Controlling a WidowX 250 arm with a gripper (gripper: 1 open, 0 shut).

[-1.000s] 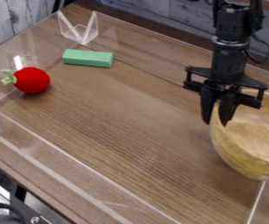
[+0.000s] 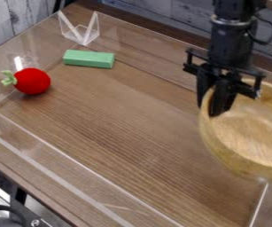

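A black robot arm comes down from the upper right to its gripper, which is shut on the upper rim of a large pale yellow bowl at the right side, tilted toward the camera. The fingertips are partly hidden at the rim.
A red tomato-like object lies at the left, with a green block farther back. A clear wire-like item stands at the back left. The wooden table is open across the middle and front.
The gripper and bowl have shifted slightly left and toward the camera, and the arm's angle has changed. The tomato-like object and green block have not moved.
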